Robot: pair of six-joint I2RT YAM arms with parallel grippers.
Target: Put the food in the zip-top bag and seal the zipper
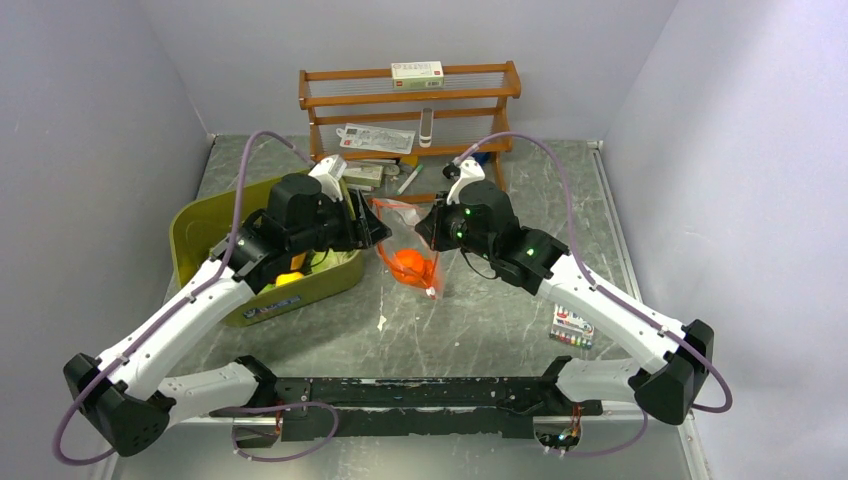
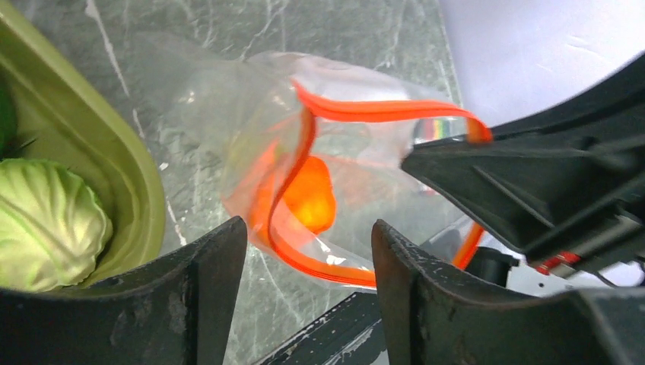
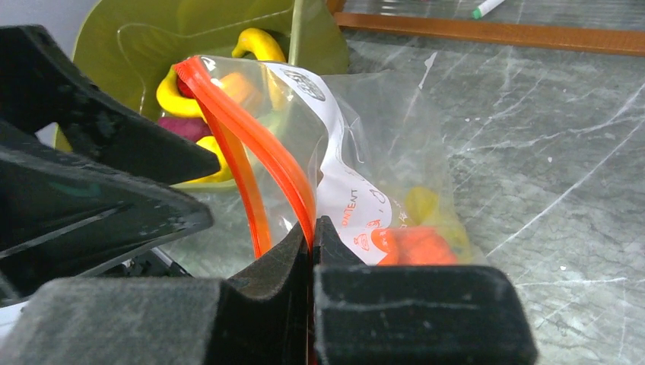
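The clear zip top bag (image 1: 402, 218) hangs with its orange zipper rim (image 2: 388, 112) spread into a wide mouth. Inside, low down, lies orange food; in the right wrist view a yellow patch (image 3: 420, 204) shows through the plastic beside the orange food (image 3: 418, 245). My right gripper is shut on the orange rim, which runs in between its fingers. Left of the mouth, my left gripper stands part open, its fingers (image 3: 179, 217) apart and pointing toward the bag. The rim passes across its gap in the left wrist view, with no grip on it visible.
The green bin (image 1: 300, 302) at the left holds more food, including a cabbage (image 2: 49, 220) and a yellow banana (image 3: 261, 46). A wooden rack (image 1: 410, 101) stands behind. Markers (image 1: 572, 326) lie at right; the front table is clear.
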